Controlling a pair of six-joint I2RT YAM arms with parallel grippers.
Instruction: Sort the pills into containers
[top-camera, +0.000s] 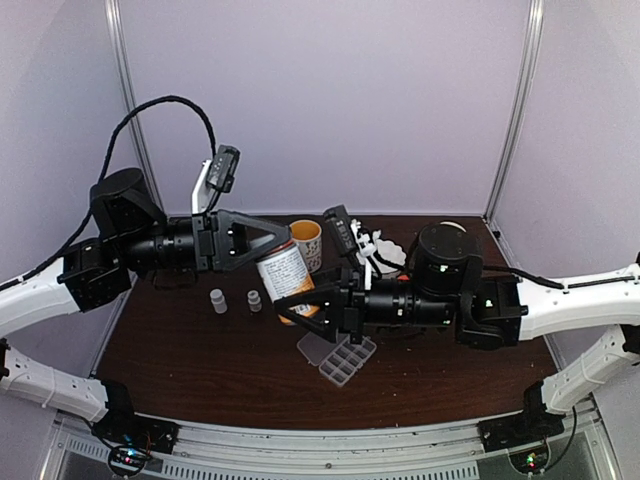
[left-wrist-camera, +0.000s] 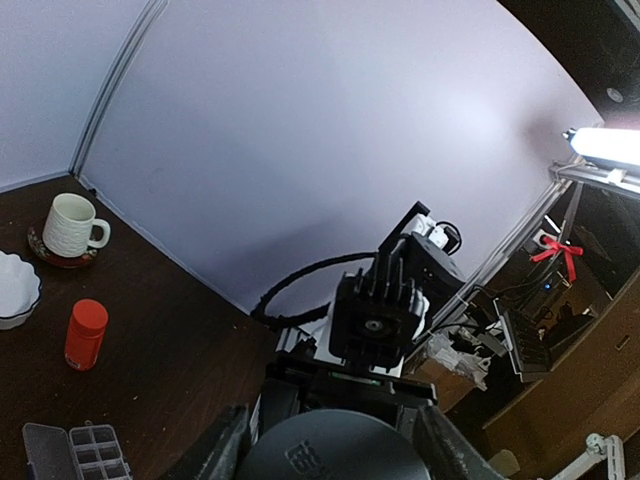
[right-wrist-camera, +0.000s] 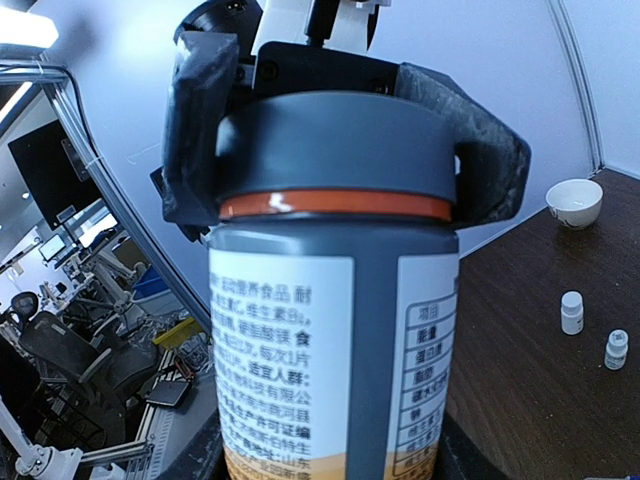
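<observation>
A dark grey pill bottle (right-wrist-camera: 375, 300) with a white and orange label hangs tilted above the table between both arms. My left gripper (top-camera: 280, 236) is shut on its grey cap (right-wrist-camera: 335, 150), one finger on each side. An orange-red ring shows just under the cap, which sits on the bottle. Lower down, my right gripper (top-camera: 308, 308) is shut on the bottle's body; its fingertips only just show at the bottom of the right wrist view. On the table below lies a pill organizer (top-camera: 347, 360), its lid open and its compartments looking empty. No loose pills can be made out.
Two small white vials (top-camera: 219, 301) stand on the left of the table. Behind the bottle is an orange patterned cup (top-camera: 307, 240). A red-capped bottle (left-wrist-camera: 86, 334), a white scalloped bowl (left-wrist-camera: 16, 288) and a white mug (left-wrist-camera: 72, 226) stand farther right. The table's front is clear.
</observation>
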